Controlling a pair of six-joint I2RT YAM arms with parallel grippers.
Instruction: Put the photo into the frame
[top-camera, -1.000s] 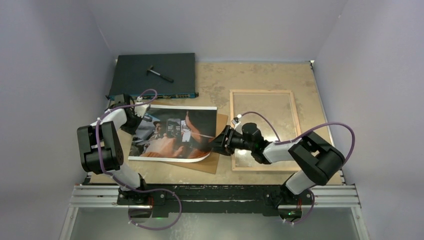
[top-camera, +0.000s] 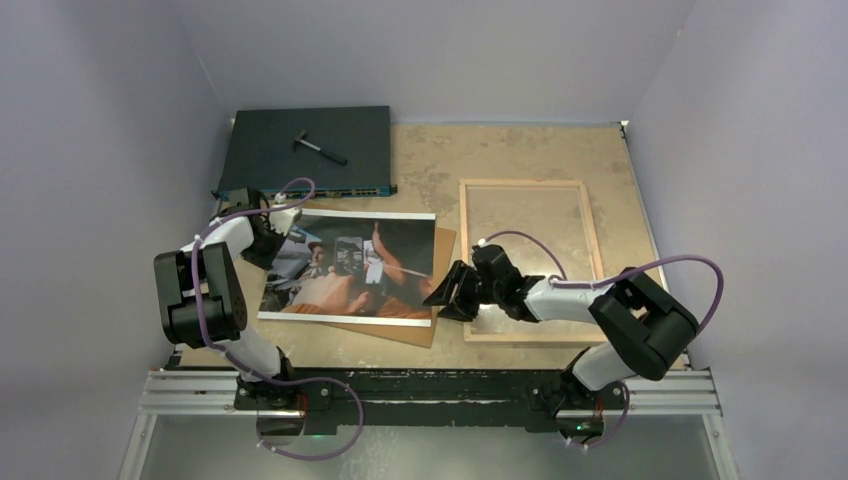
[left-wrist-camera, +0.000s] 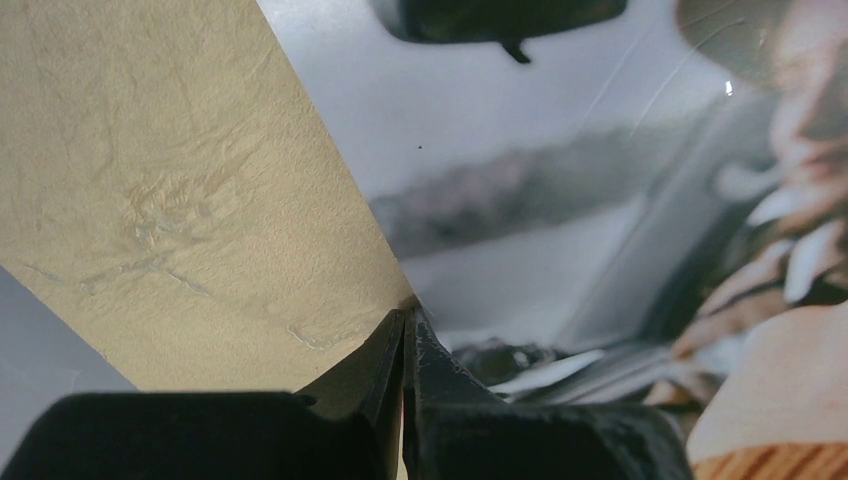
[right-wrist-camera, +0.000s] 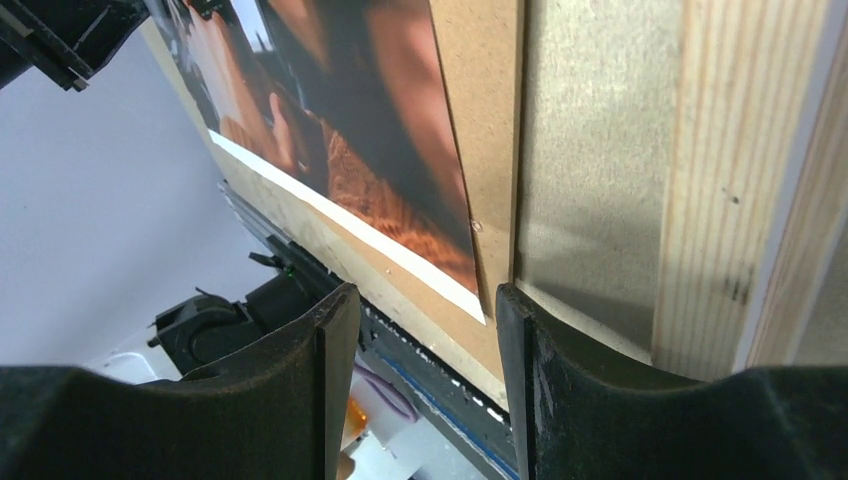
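Note:
The photo (top-camera: 340, 270), dark with white borders, lies over a brown backing board (top-camera: 443, 262) on the left half of the table. A strip of board shows past its right edge. My left gripper is shut at the photo's left edge; nothing clearly shows between its fingers. At the photo's lower right corner, my right gripper stands open with its fingers apart. That corner lies flat on the board in the right wrist view. The wooden frame (top-camera: 592, 238) lies to the right, partly under my right arm.
A black box (top-camera: 250, 150) with a hammer (top-camera: 325, 151) on top stands at the back left. Bare tabletop (top-camera: 520, 150) is free behind the frame. Walls close in the left, right and back.
One second ago the photo's lower right corner was curled up at my right gripper; now it lies flat. The right gripper's fingers have spread and shifted slightly. The left arm stays still.

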